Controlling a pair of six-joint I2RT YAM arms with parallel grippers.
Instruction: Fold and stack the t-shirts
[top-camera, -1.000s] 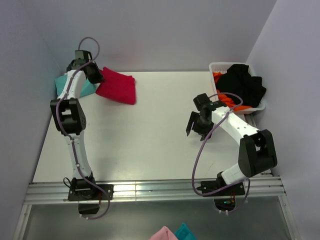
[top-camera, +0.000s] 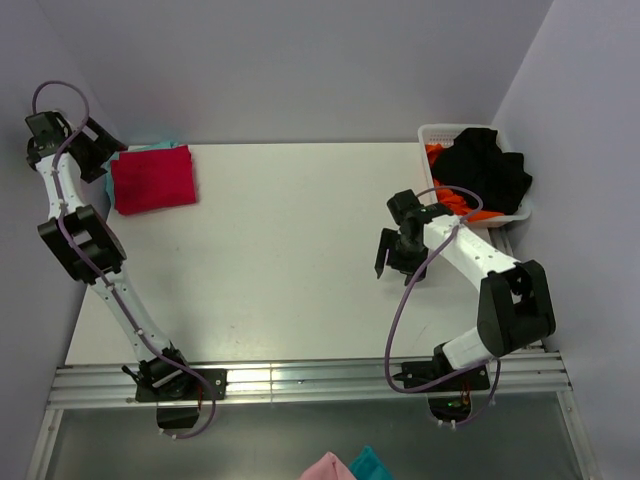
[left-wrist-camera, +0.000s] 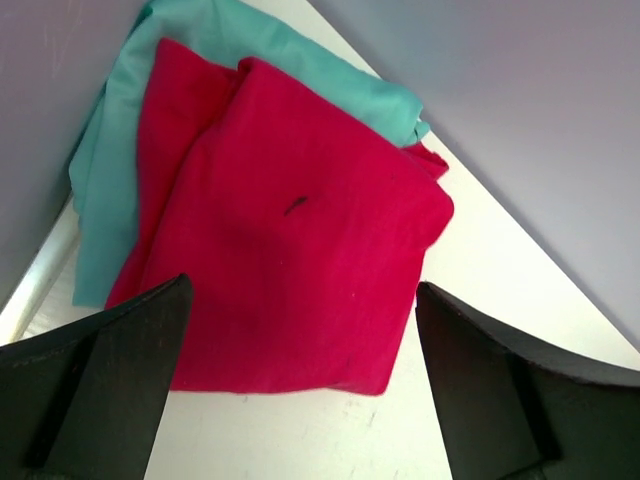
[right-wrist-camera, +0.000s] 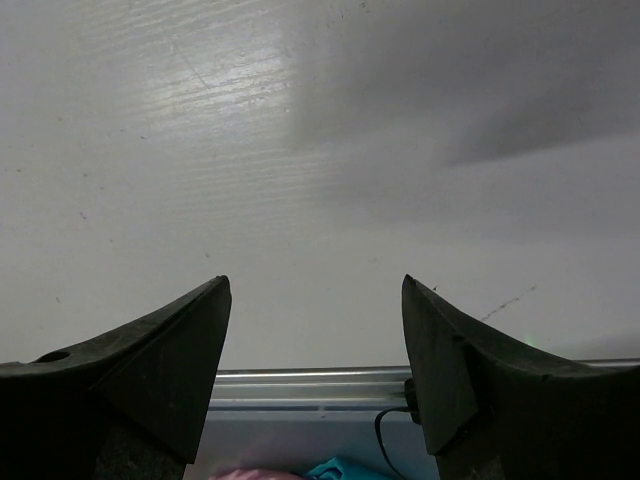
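A folded red shirt (top-camera: 155, 180) lies on top of a folded teal shirt (left-wrist-camera: 105, 190) at the table's far left corner. The red one sits askew, so teal shows along its back and left sides in the left wrist view. My left gripper stands open above the stack, its fingers (left-wrist-camera: 110, 375) wide apart and clear of the cloth. Over bare table on the right, my right gripper is open with nothing between its fingers. Orange cloth (top-camera: 436, 153) and black cloth (top-camera: 480, 170) fill a white basket at the back right.
The white basket (top-camera: 428, 132) stands against the right wall, behind the right arm. Bare white table (top-camera: 280, 250) fills the middle. Pink cloth (top-camera: 328, 468) and teal cloth (top-camera: 371, 466) show below the front rail. Walls close in the left and back.
The left gripper carried the red shirt leftward onto the teal one and opened, letting it go. The shirt now lies flat. The right arm has barely moved.
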